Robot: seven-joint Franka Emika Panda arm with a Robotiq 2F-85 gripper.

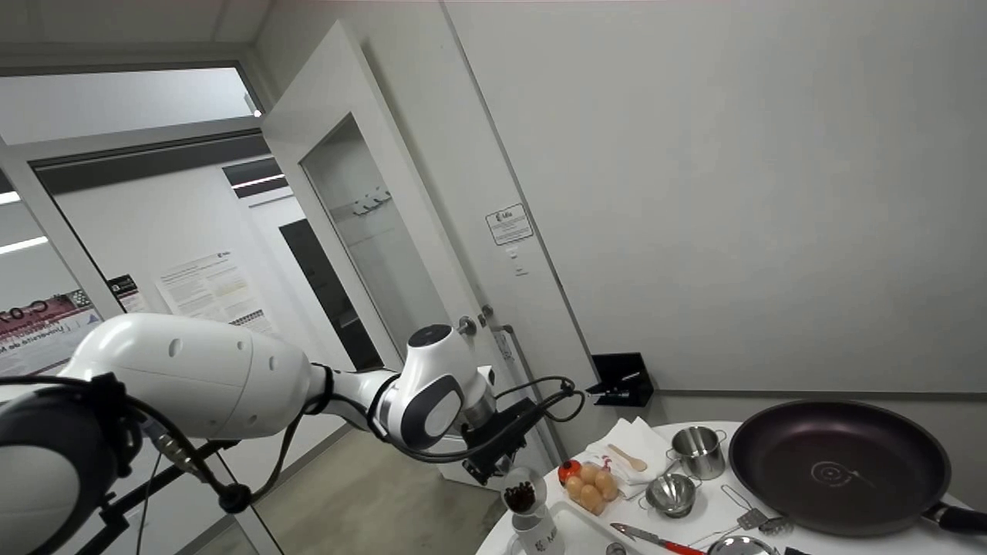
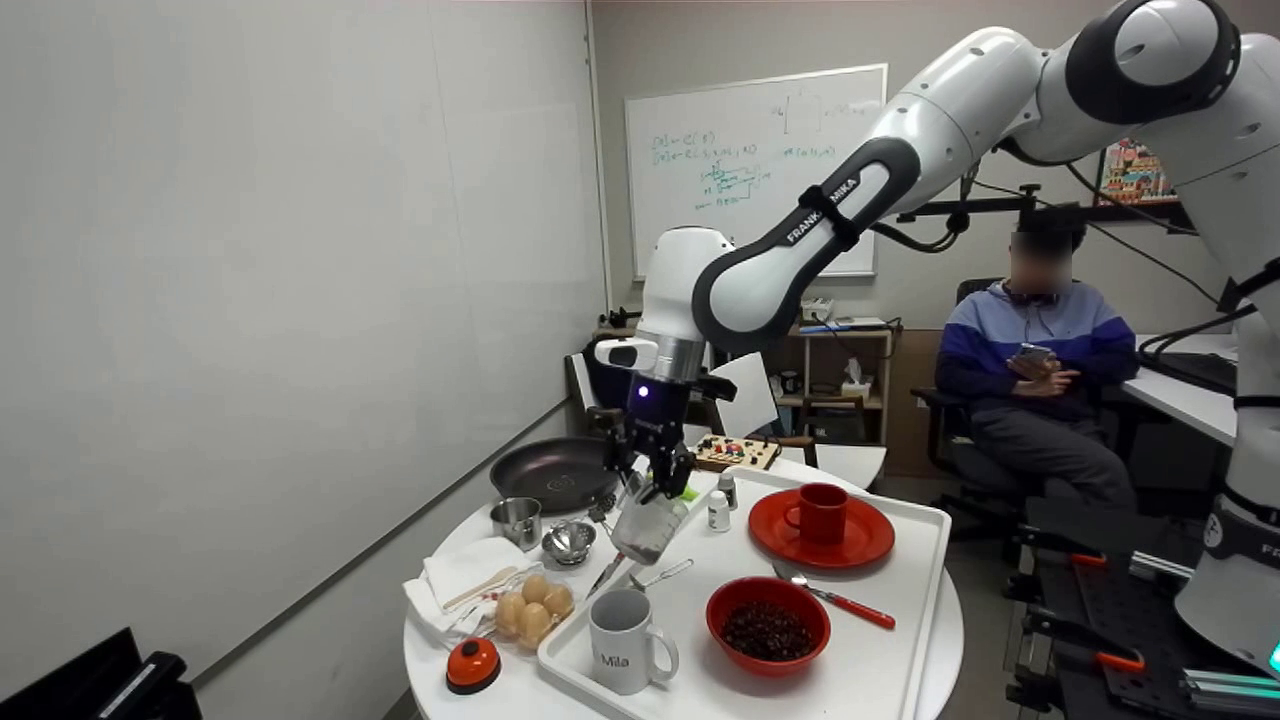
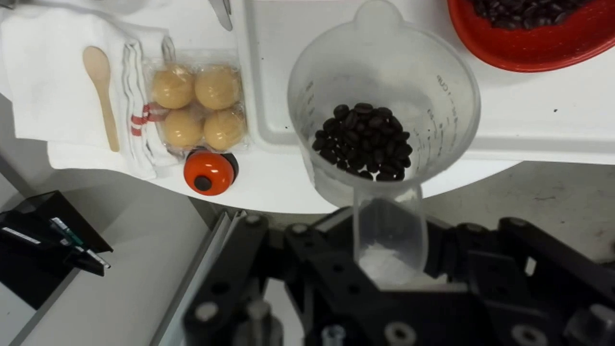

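Observation:
My gripper is shut on the handle of a clear plastic measuring cup (image 3: 441, 95). Dark coffee beans (image 3: 366, 141) lie in the bottom of the cup. In exterior view 2 the cup (image 2: 649, 526) hangs tilted above the table, up and beyond a white mug (image 2: 614, 648) marked "Mila". Exterior view 1 has the cup just above the mug (image 1: 546, 538) in the picture. The wrist view does not show the mug clearly; the cup blocks that area. A red bowl (image 2: 716, 624) with more beans sits on the white tray (image 2: 882, 648).
Eggs (image 3: 217, 86) in a clear pack, a red timer (image 3: 208, 172) and a towel (image 3: 63, 109) with a wooden spoon are left of the tray. A red plate (image 2: 870, 540) bears a red cup (image 2: 822, 510). A large pan (image 2: 558, 472) stands farther back.

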